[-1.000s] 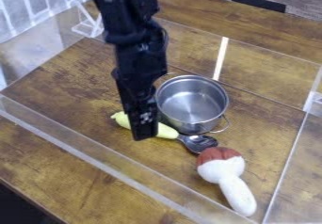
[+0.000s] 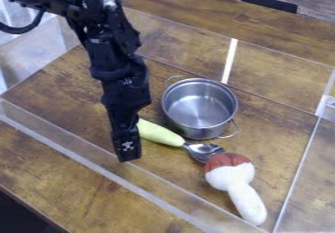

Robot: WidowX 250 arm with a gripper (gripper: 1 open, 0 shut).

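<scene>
My black gripper [image 2: 127, 137] is low over the wooden table, at the handle of a spoon with a pale yellow-green handle [image 2: 161, 134] and metal head [image 2: 206, 151]. The gripper's body hides the handle's left end; whether anything is between the fingers is unclear. A steel pot [image 2: 201, 108] with wire handles stands just right of the gripper. A white object with a red-brown band [image 2: 238, 189] lies at the lower right.
The wooden table [image 2: 66, 188] has clear room at the lower left and upper right. Transparent panels or edges border the work area along the left, front and right.
My gripper has moved left and down from beside the pot toward the spoon handle's left end. The pot and other objects look unmoved.
</scene>
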